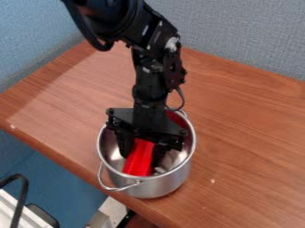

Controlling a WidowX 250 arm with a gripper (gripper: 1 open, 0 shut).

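My black gripper [143, 138] reaches down from the top into a silver pot [161, 185] near the front edge of the wooden table. The gripper is shut on a red object [138, 158] that lies tilted inside the pot, its upper part hidden by the gripper. Some light, small shapes show on the pot's floor beside the red object, too small to tell what they are.
The wooden table [238, 116] is clear to the right and back. Its left edge drops to a blue floor, where a black cable and a white item [36, 217] show at bottom left. Grey-blue walls stand behind.
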